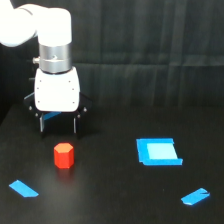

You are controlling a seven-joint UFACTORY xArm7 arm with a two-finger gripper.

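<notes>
A red block (64,156) rests on the black table towards the left. My gripper (59,126) hangs pointing down, just above and behind the block in the picture. Its two dark fingers stand wide apart, so it is open, with nothing held between them. To the right, a white square (160,151) lies on the table, edged by blue tape (141,152).
Strips of blue tape lie at the front left (23,188) and front right (195,197). Another blue strip (50,115) shows partly behind my gripper. A dark curtain (150,50) closes off the back. Bare table separates the block from the square.
</notes>
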